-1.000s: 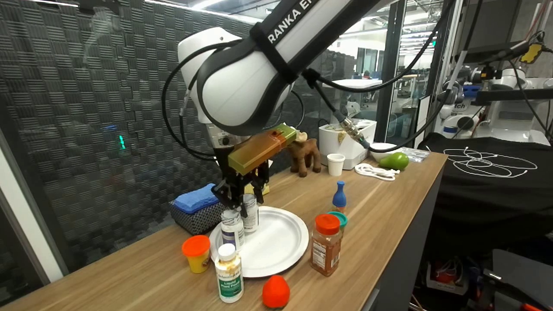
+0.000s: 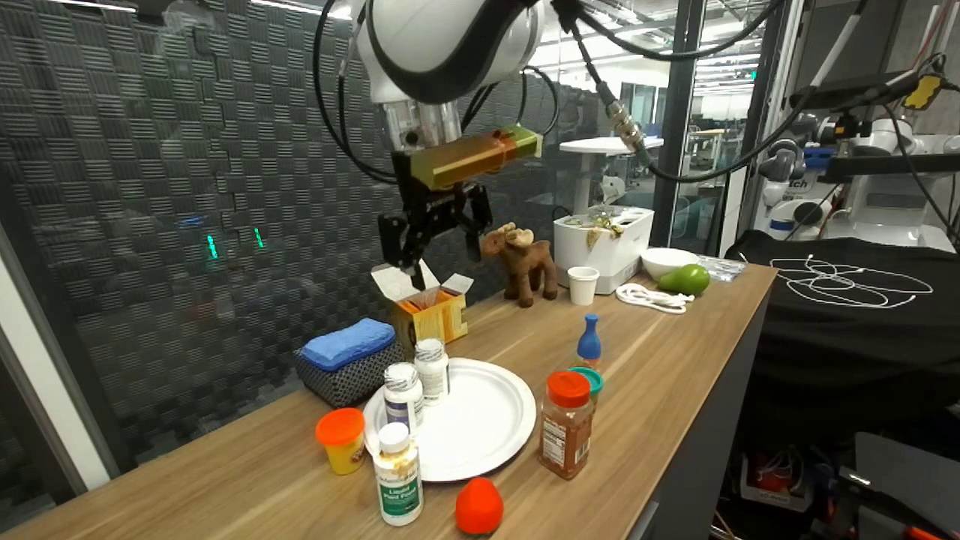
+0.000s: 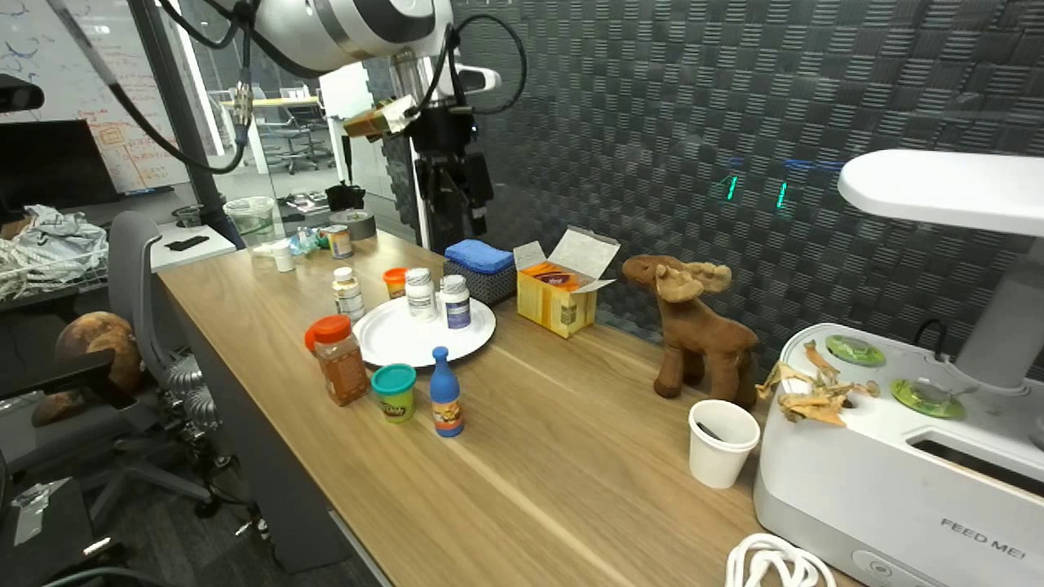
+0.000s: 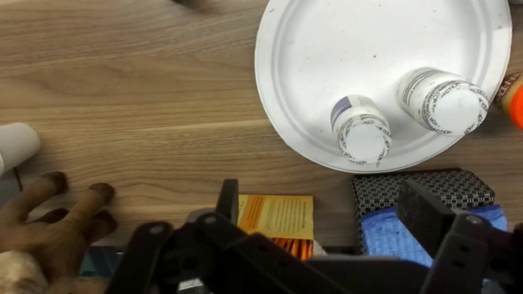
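My gripper [image 2: 445,262] hangs well above the counter, open and empty; its two fingers stand wide apart in the wrist view. Below it is a white plate [image 4: 314,59]. On the plate's wall-side part stand two white bottles, one with a purple label [image 4: 365,130], the other a plain-looking white bottle [image 4: 443,100]. Both are upright and clear of the fingers. An open yellow box [image 3: 558,298] with orange packets inside stands beyond the plate, and in the wrist view it shows between the fingers.
A blue cloth [image 2: 348,343] lies on a dark woven box beside the plate. A plant-food bottle [image 2: 397,477], spice jar [image 2: 567,427], orange-lidded tub [image 2: 341,441] and blue bottle [image 3: 445,391] surround the plate. The toy moose [image 3: 695,328] stands toward the planter. Bare counter lies between moose and plate.
The gripper has risen from close above the bottles on the plate to well above them, shifting slightly toward the moose. The bottles and plate stand where they were.
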